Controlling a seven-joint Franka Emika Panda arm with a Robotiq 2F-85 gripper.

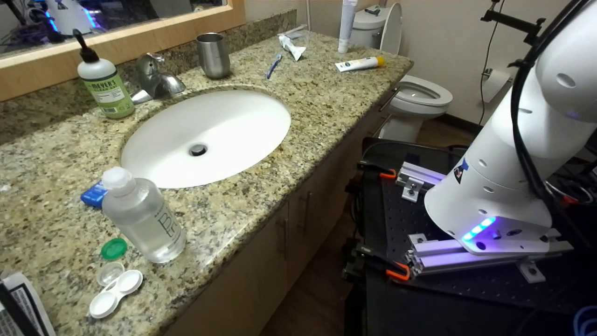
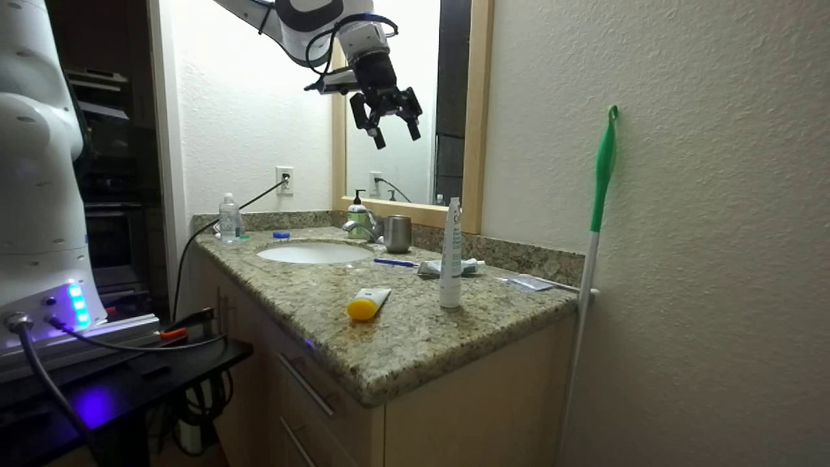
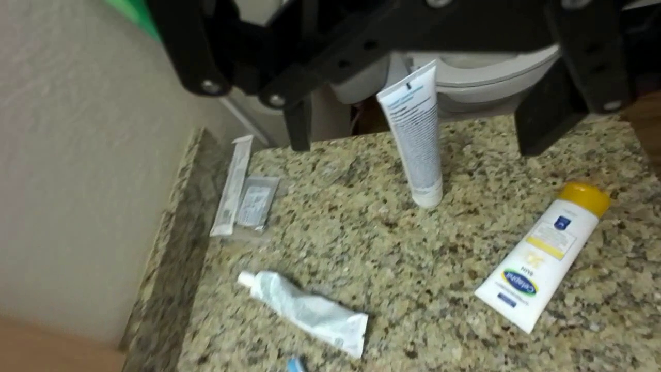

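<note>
My gripper [image 2: 397, 140] hangs high above the counter, in front of the mirror, its fingers apart with nothing between them. In the wrist view its dark fingers [image 3: 298, 124] frame the far part of the counter from above. A white tube [image 3: 413, 133] stands upright on its cap, appearing between the fingers but well below them. Lying to its right is a sunscreen tube [image 3: 539, 260] with a yellow cap. A crumpled toothpaste tube [image 3: 310, 310] lies nearer the backsplash, and the tip of a blue toothbrush [image 3: 296, 365] shows at the lower edge.
A steel cup [image 1: 213, 55], a faucet [image 1: 157, 78] and a soap bottle [image 1: 105, 84] line the back of the white sink [image 1: 246, 129]. A clear bottle [image 1: 145, 218] stands at the near end. Flat packets [image 3: 255, 201] lie by the wall, where a green-handled pole [image 2: 604, 171] leans.
</note>
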